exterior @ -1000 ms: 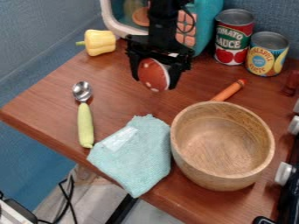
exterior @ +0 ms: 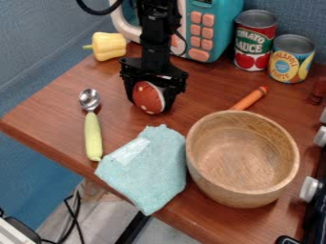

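Observation:
My black gripper [exterior: 152,82] points down over the middle-left of the wooden table, around a red-and-white round object [exterior: 149,97] that sits at or just on the tabletop. The object is between the fingers; whether they grip it is hard to tell. Left of it lie a scoop [exterior: 91,128] with a pale green handle and, below, a light blue cloth [exterior: 140,173].
A wooden bowl [exterior: 241,190] stands at the right, with an orange stick [exterior: 250,98] behind it. A tomato can [exterior: 254,41], a second can [exterior: 292,59], a teal toy appliance [exterior: 209,29] and a yellow pepper [exterior: 106,45] stand at the back.
My gripper and the red-and-white object have come down toward the tabletop and slightly left since about a second ago.

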